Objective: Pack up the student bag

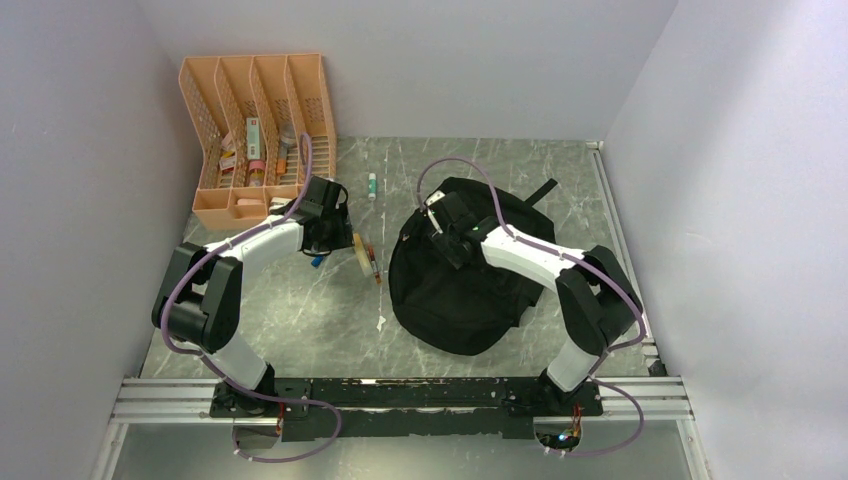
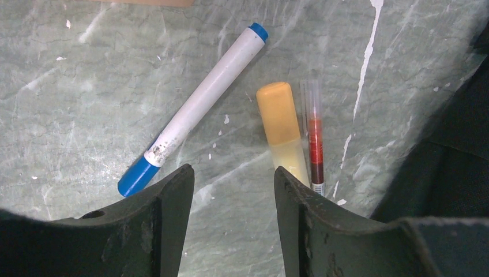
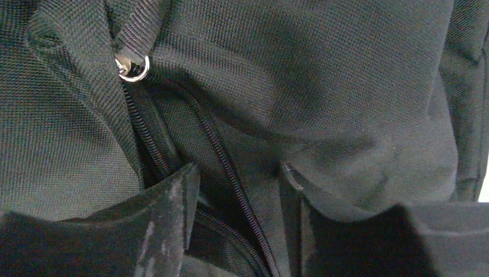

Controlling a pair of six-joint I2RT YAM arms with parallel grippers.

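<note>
A black bag lies on the table right of centre. In the right wrist view its zipper and a metal ring show close up. Over this fabric my right gripper stands part open, its fingers apart on either side of a zipper line; whether they touch the cloth I cannot tell. My left gripper is open and empty above the table. Ahead of it lie a white marker with blue ends, an orange-capped highlighter and a thin red pen.
A peach organizer with several slots stands at the back left, items inside. A small green-and-white tube lies behind the pens. The table's front left is clear.
</note>
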